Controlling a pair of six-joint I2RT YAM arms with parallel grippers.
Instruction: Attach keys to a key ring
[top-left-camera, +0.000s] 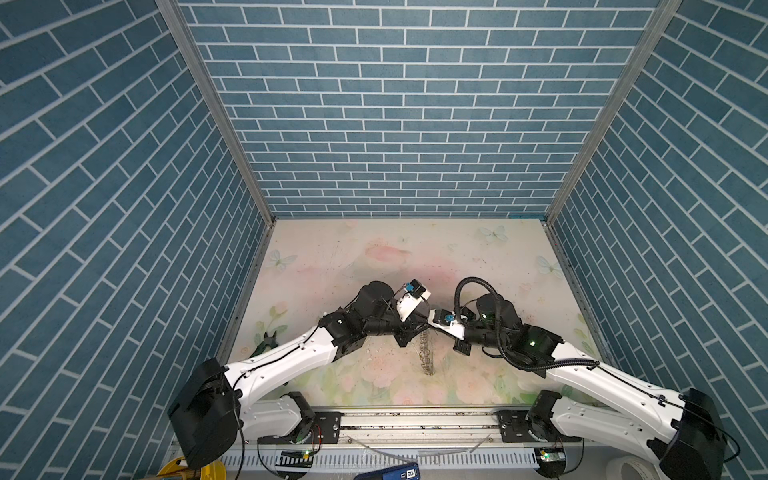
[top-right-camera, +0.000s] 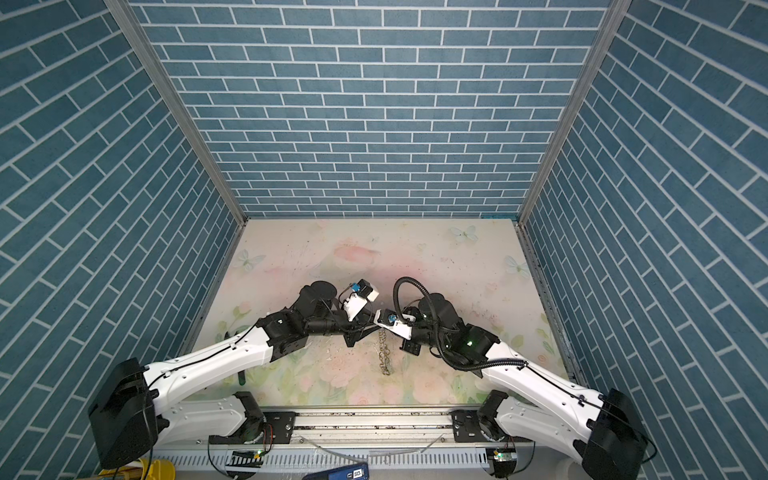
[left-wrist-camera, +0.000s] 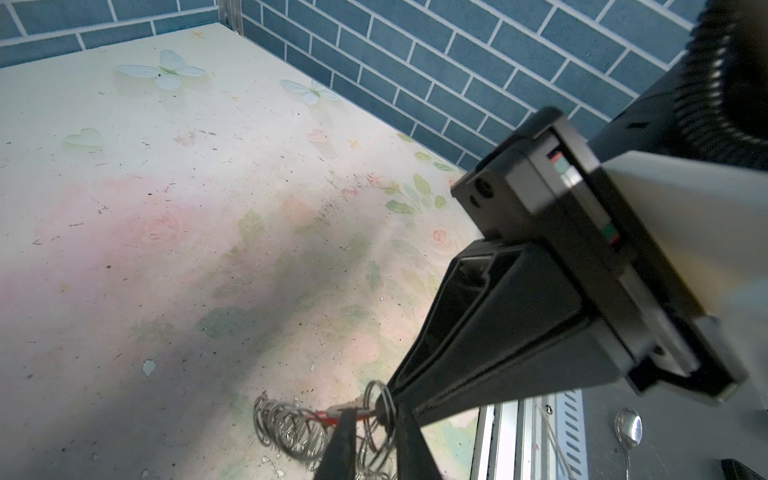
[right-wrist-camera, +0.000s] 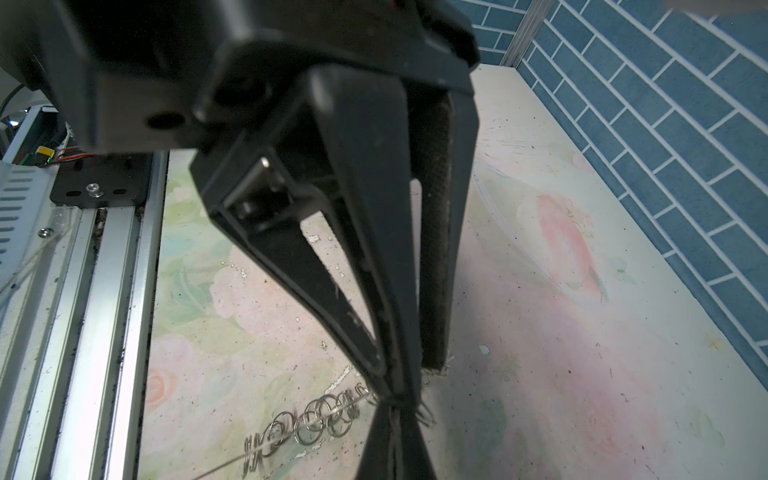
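Observation:
My two grippers meet tip to tip over the middle of the table. The left gripper is part open, its fingertips apart. A wire ring (left-wrist-camera: 379, 412) shows in that gap, against the tip of the right gripper's dark finger (left-wrist-camera: 512, 352). In its own wrist view the right gripper is shut; whether it pinches thin wire cannot be made out. A string of metal rings (right-wrist-camera: 308, 420) runs below the tips, with a thin straight wire along it. From above, this string of rings (top-left-camera: 426, 353) lies beneath the grippers. No key can be clearly distinguished.
The flowered table (top-left-camera: 328, 248) is clear at the back and right side. A dark tool (top-right-camera: 241, 376) sits near its left edge. Beyond the front rail, a spoon (left-wrist-camera: 629, 428) lies outside the table. Brick-pattern walls (top-left-camera: 400, 120) enclose the back and sides.

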